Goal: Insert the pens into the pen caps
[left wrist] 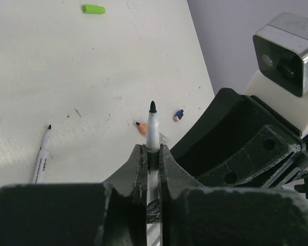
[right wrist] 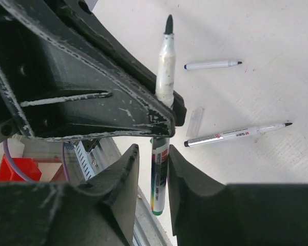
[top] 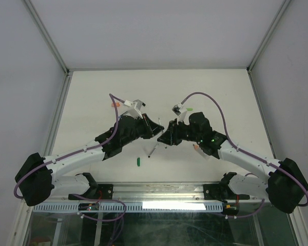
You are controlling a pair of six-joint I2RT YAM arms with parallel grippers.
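Observation:
A white marker with a bare black tip (left wrist: pixel 152 128) stands upright, and my left gripper is shut around it. The right wrist view shows the same marker's printed lower barrel (right wrist: pixel 159 174) with a green end. That lower part is between the fingers of my right gripper, which is part open, with a gap on its left side. Two uncapped pens lie on the table: a long printed marker (right wrist: pixel 238 134) and a thinner blue-ended pen (right wrist: pixel 213 65). Loose caps include a green cap (top: pixel 138 161), a light green cap (left wrist: pixel 94 9) and an orange cap (top: pixel 115 104).
A clear cap-like piece (right wrist: pixel 195 122) lies beside the printed marker. Near the right side of the left wrist view is a small blue piece (left wrist: pixel 178 115). The back of the white table (top: pixel 159 82) is clear. Both grippers are very close together over the middle.

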